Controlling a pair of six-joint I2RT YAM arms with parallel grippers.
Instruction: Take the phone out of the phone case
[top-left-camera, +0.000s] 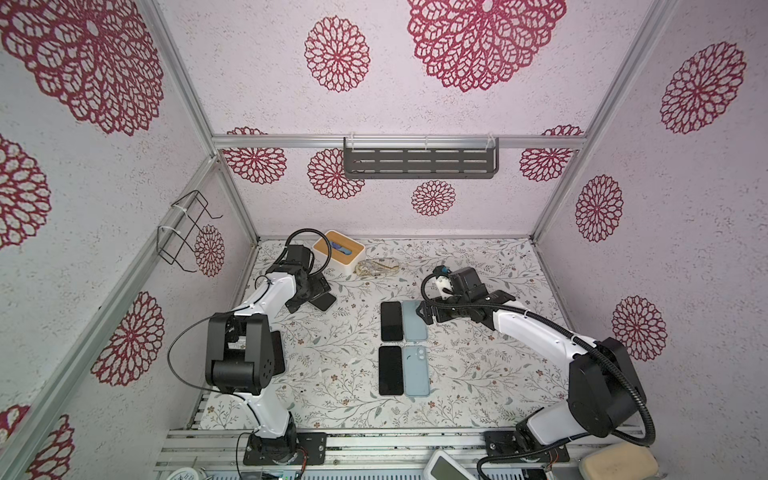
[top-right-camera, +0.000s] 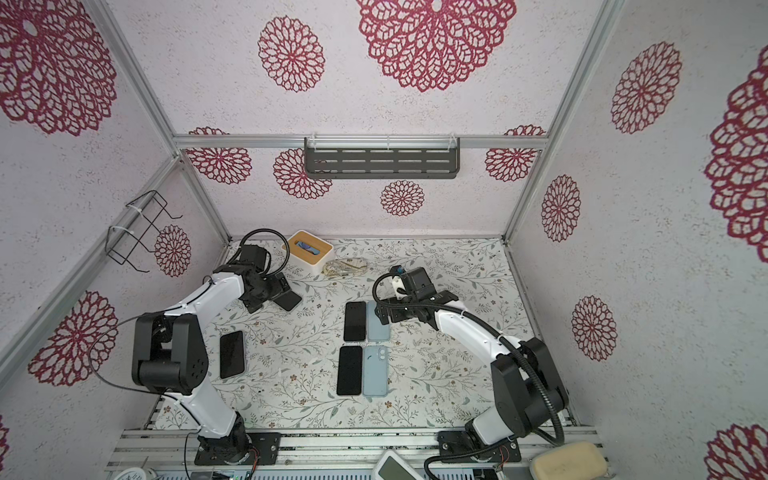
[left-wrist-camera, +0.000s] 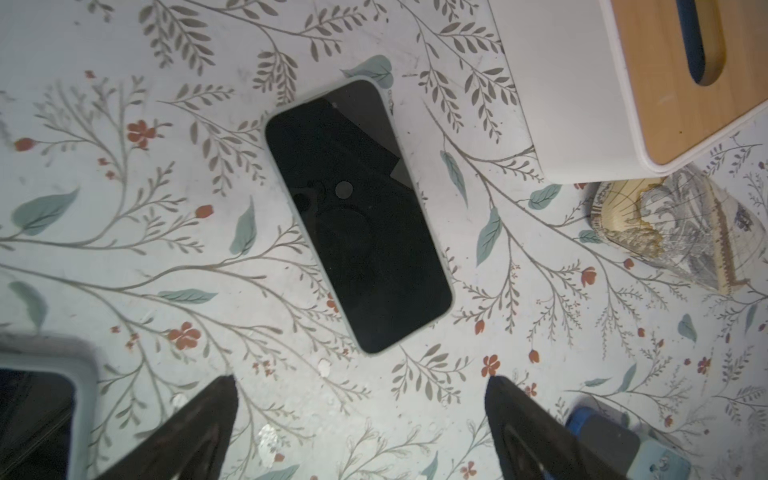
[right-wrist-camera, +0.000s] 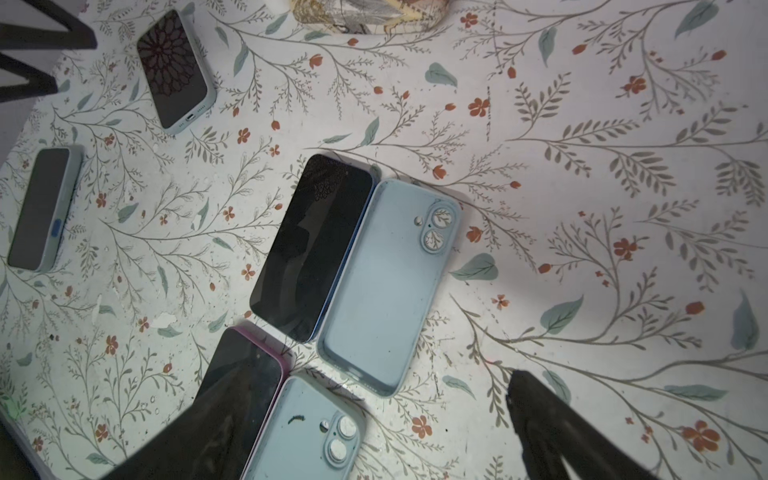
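Observation:
My open left gripper hangs above a dark phone (left-wrist-camera: 360, 216) at the back left, its screen up. A second dark phone (top-right-camera: 232, 353) lies at the left front. My open right gripper is over the middle, where two dark phones (right-wrist-camera: 312, 248) (top-right-camera: 349, 370) each lie beside an empty light blue case (right-wrist-camera: 384, 280) (top-right-camera: 375, 370). In the right wrist view, the phones on the left appear to have light blue edges. Neither gripper has anything between its fingers.
A white box (top-left-camera: 340, 260) with a wooden lid and a crumpled plastic bag (top-left-camera: 376, 268) stand at the back. A shelf (top-left-camera: 420, 164) hangs on the back wall. The right part of the table is clear.

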